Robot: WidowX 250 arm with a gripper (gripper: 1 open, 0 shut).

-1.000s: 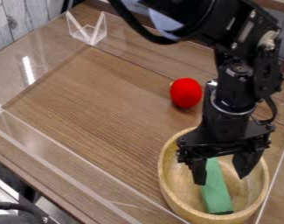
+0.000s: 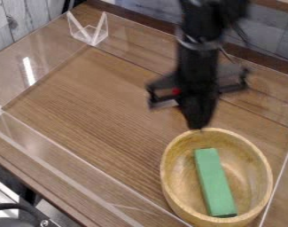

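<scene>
My gripper [image 2: 196, 111], a black body blurred by motion, hangs above and beyond the back rim of a wooden bowl [image 2: 179, 182] at the lower right; whether anything is between its fingers is too blurred to see. A green block [image 2: 214, 182] lies lengthwise inside the bowl. A red object [image 2: 177, 94] is mostly hidden behind the gripper.
The wooden table [image 2: 87, 120] is clear across its left and middle. A small clear wire-like holder [image 2: 90, 31] stands at the back left. Raised edges border the table.
My gripper has moved up and back, out of the bowl, uncovering the green block and now covering most of the red object.
</scene>
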